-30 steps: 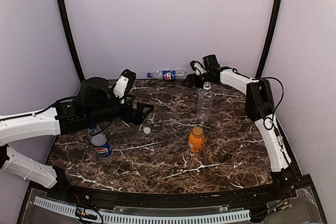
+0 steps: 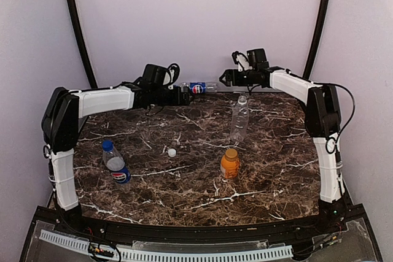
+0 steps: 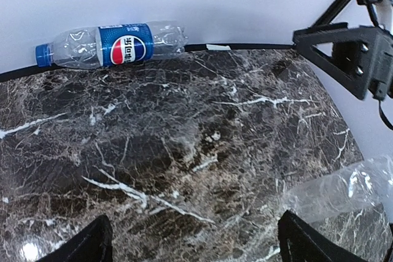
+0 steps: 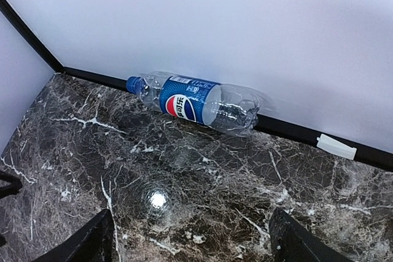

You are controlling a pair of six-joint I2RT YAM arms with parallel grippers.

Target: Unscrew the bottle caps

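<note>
A Pepsi bottle with blue cap (image 2: 198, 88) (image 3: 123, 45) (image 4: 185, 100) lies on its side along the back wall. An upright clear bottle (image 2: 239, 121) stands centre-right. An orange bottle (image 2: 229, 164) with orange cap stands nearer the front; a blue-capped Pepsi bottle (image 2: 115, 164) stands front left. A white cap (image 2: 172, 152) lies on the table. My left gripper (image 2: 180, 95) is open, empty, just left of and in front of the lying bottle. My right gripper (image 2: 228, 78) hangs above the back, right of that bottle, apparently open, nothing between its fingers.
Both side walls and the back wall (image 2: 196, 29) enclose the marble table (image 2: 172, 200). The middle and right front have clear patches between the bottles.
My left gripper has moved toward the back and right, near the lying bottle. My right gripper has risen. The bottles have stayed put.
</note>
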